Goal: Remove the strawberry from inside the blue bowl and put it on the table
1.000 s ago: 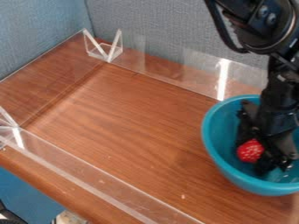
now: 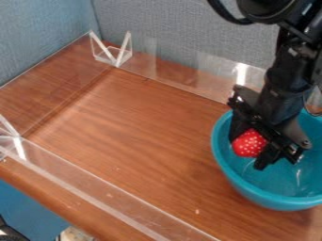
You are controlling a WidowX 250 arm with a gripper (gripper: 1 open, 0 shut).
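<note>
The red strawberry (image 2: 249,144) is between the fingers of my black gripper (image 2: 259,151), which is shut on it. Both are over the left part of the blue bowl (image 2: 272,199), at the right side of the wooden table. Part of the strawberry is covered by the dark fingers. How high it hangs above the bowl's floor is hard to tell from this one view.
Bare wood stretches left of the bowl. Clear plastic walls (image 2: 94,193) run along the front and back edges of the table, and white corner brackets (image 2: 111,50) stand at the left. A grey panel (image 2: 176,28) rises behind.
The gripper and the strawberry have moved left and up in the picture together, from the bowl's interior toward its left rim. The bowl appears to have shifted slightly left.
</note>
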